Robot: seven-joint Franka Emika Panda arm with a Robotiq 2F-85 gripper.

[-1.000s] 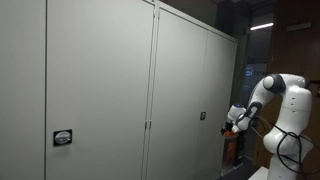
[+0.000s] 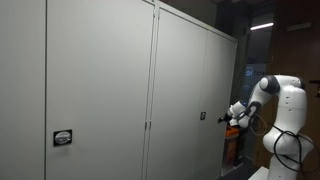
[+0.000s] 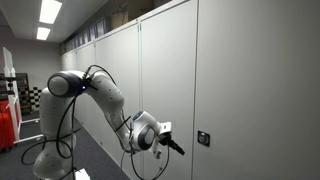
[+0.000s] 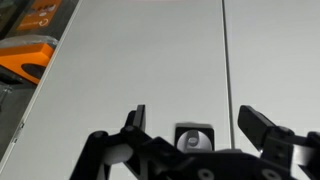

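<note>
My gripper is open in the wrist view, its two dark fingers spread wide with nothing between them. Past them is a pale grey cabinet door with a square black latch (image 4: pixel 194 137) bearing a round silver centre. That latch appears between the fingers, lower in the picture. From exterior view 2, the gripper (image 3: pixel 174 139) stands before the grey doors, left of a black latch (image 3: pixel 203 138) and apart from it. In exterior view 1 the arm (image 2: pixel 288 105) is at the far right, its small gripper close to the black latch (image 2: pixel 203 116).
Tall grey cabinet doors (image 2: pixel 100 80) fill most of the view, with another latch (image 2: pixel 63 137) on a nearer door. An orange object (image 4: pixel 28 58) lies beyond the door edge in the wrist view. A red item (image 3: pixel 6 118) stands far left.
Over the last second my gripper has risen along the cabinet front, and the forearm has lifted with it. The doors and latches look unmoved.
</note>
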